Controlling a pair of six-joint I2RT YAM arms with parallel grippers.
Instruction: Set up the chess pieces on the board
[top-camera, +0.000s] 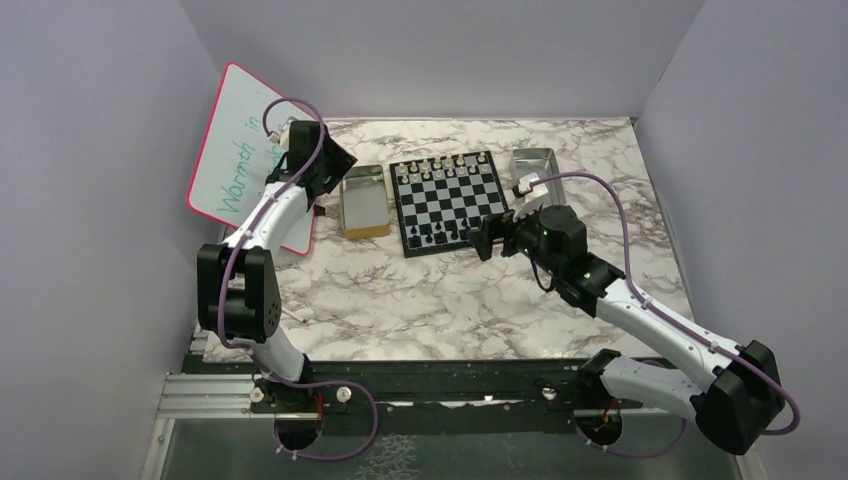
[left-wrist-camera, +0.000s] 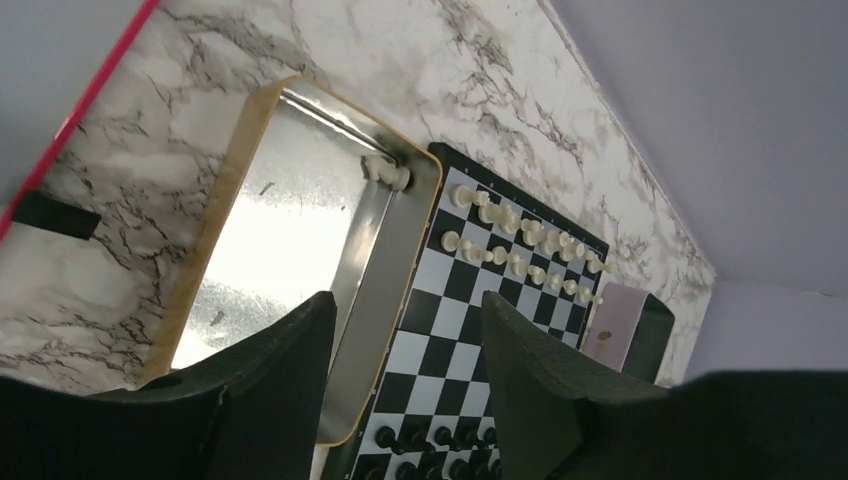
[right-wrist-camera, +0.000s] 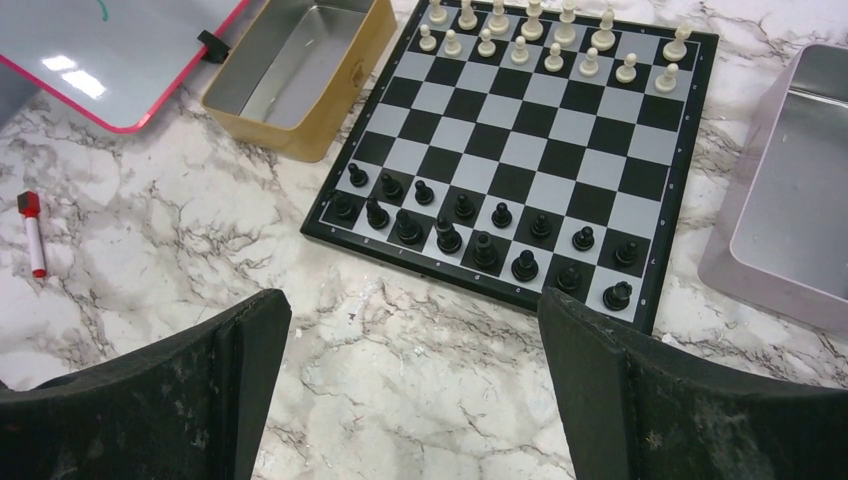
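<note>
The chessboard (top-camera: 447, 210) holds white pieces along its far side and black pieces along its near side, also seen from the right wrist. In the left wrist view, a pale piece (left-wrist-camera: 390, 174) lies in the top corner of the gold-sided tray (left-wrist-camera: 180, 300). My left gripper hangs over the left end of the table, above and left of that tray, part open with nothing between its fingers. My right gripper is at the board's near right, fingers wide open and empty.
A whiteboard (top-camera: 240, 140) lies at the left, a marker (right-wrist-camera: 34, 240) near it. A second tray (right-wrist-camera: 760, 170) sits right of the board. The front of the table is mostly clear.
</note>
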